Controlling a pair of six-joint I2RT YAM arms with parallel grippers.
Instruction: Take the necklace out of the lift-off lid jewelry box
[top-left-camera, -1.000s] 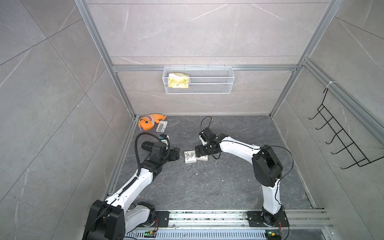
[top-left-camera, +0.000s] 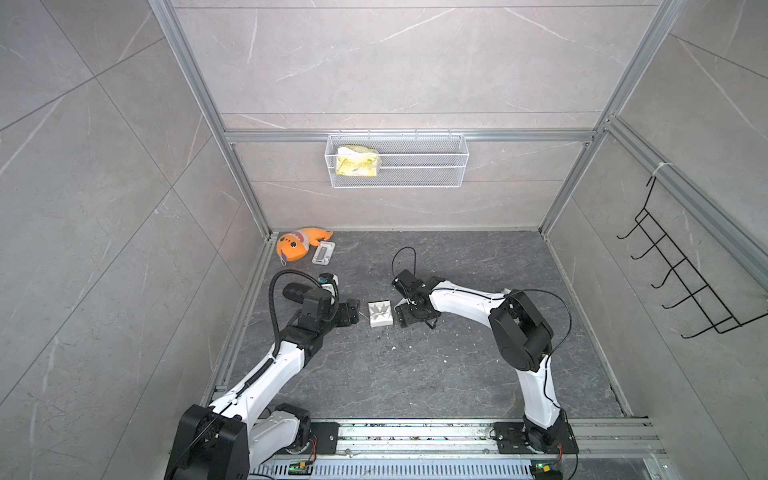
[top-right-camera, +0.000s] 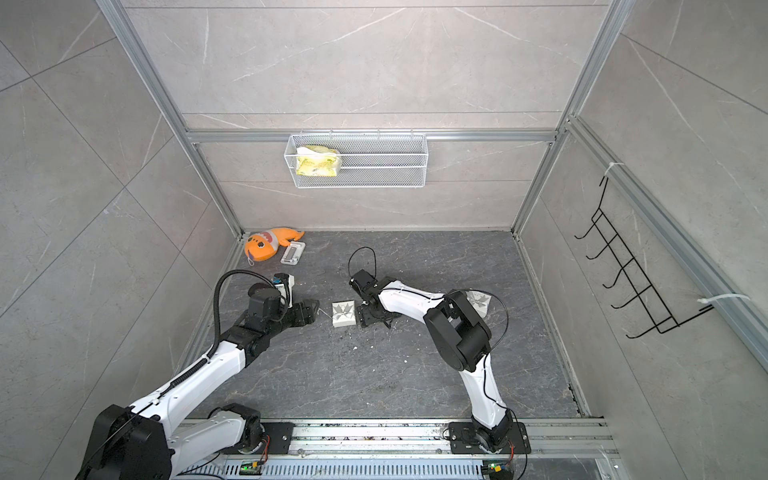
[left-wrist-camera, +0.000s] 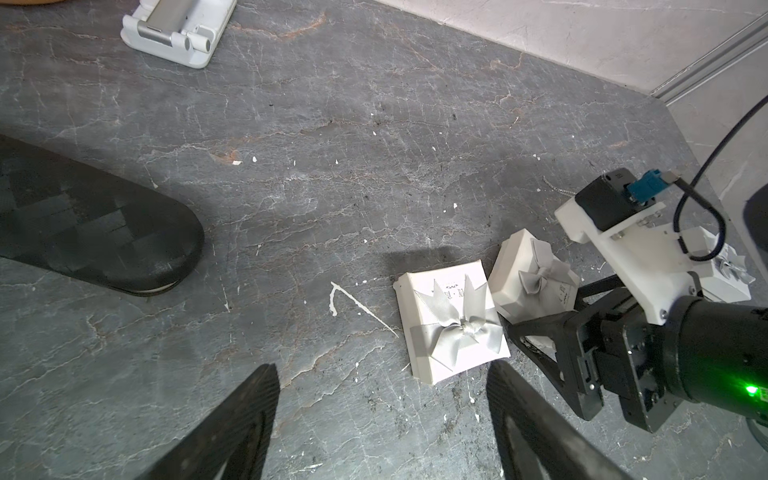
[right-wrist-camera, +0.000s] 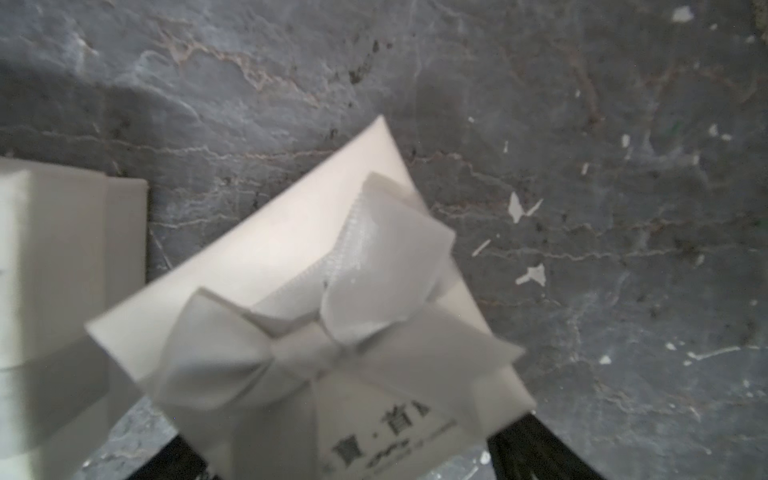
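A white box with a ribbon bow (left-wrist-camera: 456, 320) sits on the dark table, with its lid on. Close against its right side is another white bowed box (left-wrist-camera: 534, 276), turned at an angle. My right gripper is open above this second box, whose printed lid (right-wrist-camera: 296, 232) fills the middle of the right wrist view; the fingers show at either side of it. Left of both boxes, my left gripper hangs open with nothing between its fingers. I cannot make out a necklace for certain; a thin chain-like line (left-wrist-camera: 560, 188) lies behind the boxes.
A third bowed box (top-right-camera: 478, 301) lies behind the right arm. A black case (left-wrist-camera: 96, 216), a white stand (top-left-camera: 323, 253) and an orange plush toy (top-left-camera: 296, 245) are at the left. A white thread (left-wrist-camera: 360, 308) lies beside the first box. The front table is clear.
My right gripper shifted toward the front, over the second box, which it now hides more in the top left view.
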